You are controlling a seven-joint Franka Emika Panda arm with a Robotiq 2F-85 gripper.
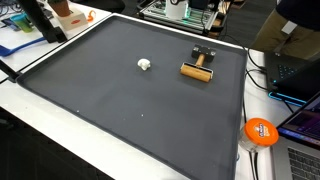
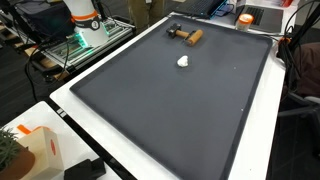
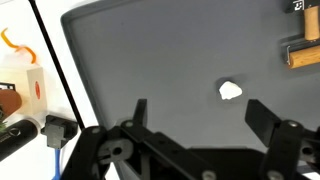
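A small white lump (image 1: 144, 64) rests on the dark grey board (image 1: 120, 105); exterior view 2 has the same white lump (image 2: 183, 61) toward the board's far part. Also on the board lies a tool with a wooden roller-like head (image 1: 197, 72), its roller (image 2: 194, 37) and handle lying flat. In the wrist view my gripper hangs over the board with its fingers (image 3: 262, 119) wide apart and nothing between them. The white lump (image 3: 230, 90) shows beyond the right finger, and the tool (image 3: 305, 52) is cut by the right edge. Neither exterior view shows the gripper.
An orange-lidded jar (image 1: 262, 132) stands off the board on the white table (image 1: 115, 140). A potted plant (image 2: 12, 150) and a box (image 2: 42, 150) are near the table's corner. Laptops and cables lie past one side. Most of the board is bare.
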